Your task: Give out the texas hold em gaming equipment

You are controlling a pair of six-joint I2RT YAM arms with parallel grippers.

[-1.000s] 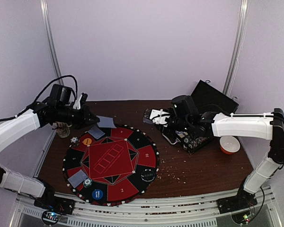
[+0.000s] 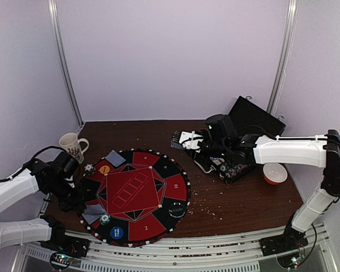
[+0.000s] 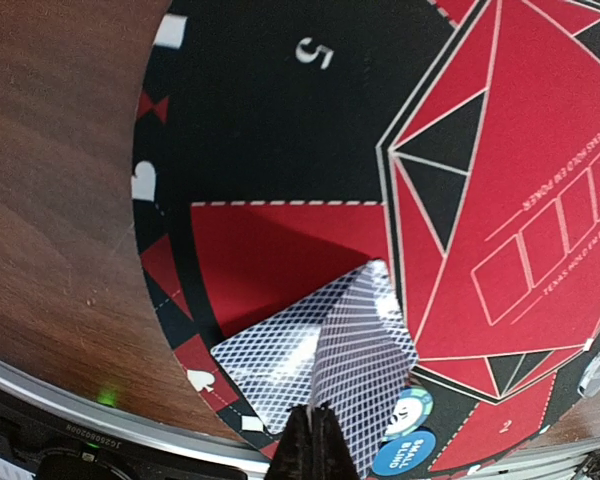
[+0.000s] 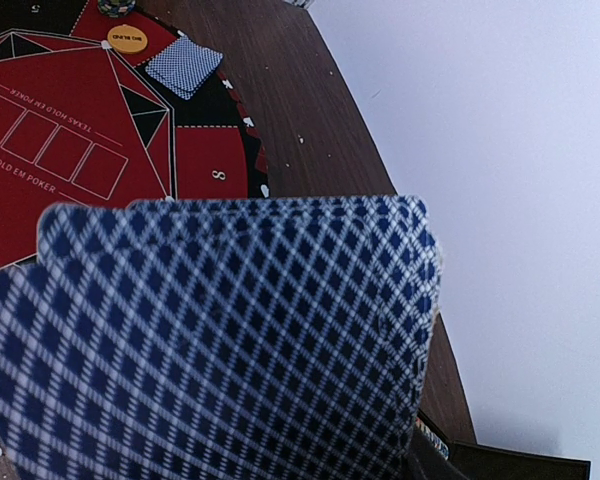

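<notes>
My left gripper is shut on a blue-backed playing card (image 3: 365, 385), held edge-up over another card (image 3: 265, 365) lying on the mat's red sector. The held card overlaps the lying one in the left wrist view; whether they touch I cannot tell. My right gripper (image 2: 184, 139) is shut on a thick deck (image 4: 220, 340) of blue-patterned cards, which fills much of the right wrist view and hides the fingers. The round red and black poker mat (image 2: 133, 184) lies flat. At its upper left rest blue-backed cards (image 2: 115, 158), beside the orange big blind disc (image 2: 105, 169).
The blue small blind disc (image 2: 117, 232), a chip stack (image 2: 105, 219) and a dealer disc (image 2: 177, 210) sit on the mat. A mug (image 2: 72, 146) stands behind the left arm. An open chip case (image 2: 255, 122) and white bowl (image 2: 275, 173) are at right.
My left gripper has swung from the mat's upper left toward the front and down to the lower-left card, carrying its card. The right arm and deck have barely moved.
</notes>
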